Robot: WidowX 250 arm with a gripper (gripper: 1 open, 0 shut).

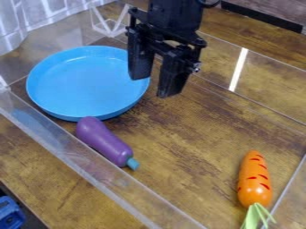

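Note:
The black gripper (157,70) hangs over the right rim of the blue plate (74,88), its fingers pointing down and spread apart, with nothing visible between them. A purple eggplant toy (106,140) lies on the wooden table below the plate, outside it. An orange carrot toy (253,180) with a green top lies at the lower right.
Clear plastic walls edge the table along the left and lower left. A small blue object (9,215) shows at the bottom-left corner. The middle and upper right of the wooden table (209,125) are bare.

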